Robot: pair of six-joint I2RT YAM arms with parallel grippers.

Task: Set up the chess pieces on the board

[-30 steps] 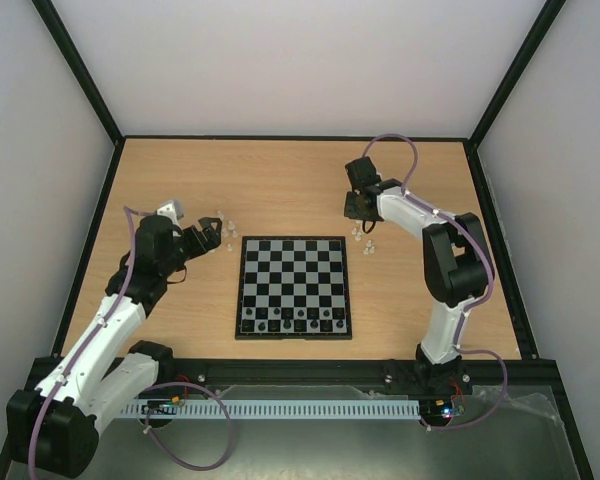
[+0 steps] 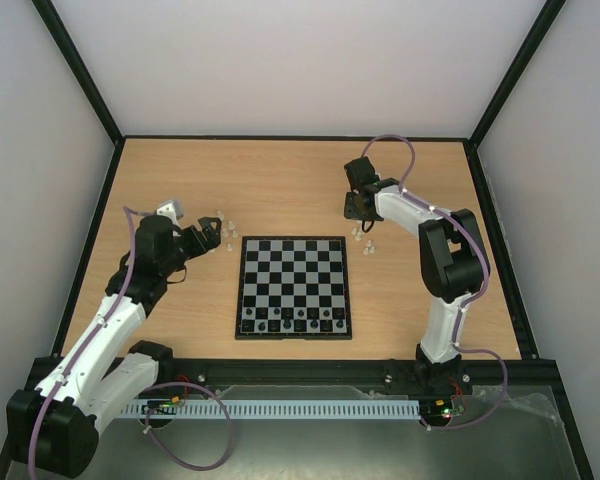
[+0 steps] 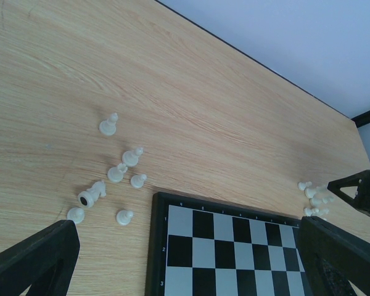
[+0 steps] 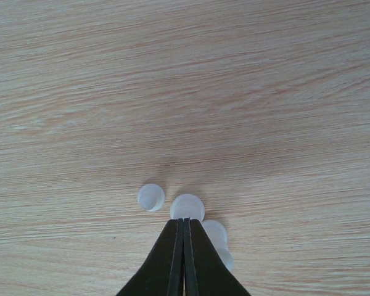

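In the right wrist view my right gripper is shut, its fingers meeting with nothing between them. A white chess piece (image 4: 187,205) stands just beyond the tips, partly covered by them. One small white piece (image 4: 151,197) is to its left, another (image 4: 216,233) close on its right beside the finger. The chessboard (image 2: 348,290) has dark pieces (image 2: 300,325) on its near rows; its other squares are bare. My left gripper is wide open and empty, over the board's far left corner in its own view.
Several white pieces lie left of the board, among them a knight-like one (image 3: 92,193) on its side. A few white pieces (image 2: 369,247) sit right of the board, under the right arm. The table's far middle (image 2: 280,185) is clear.
My right gripper has just closed short of the white chess piece at its fingertips and missed it.
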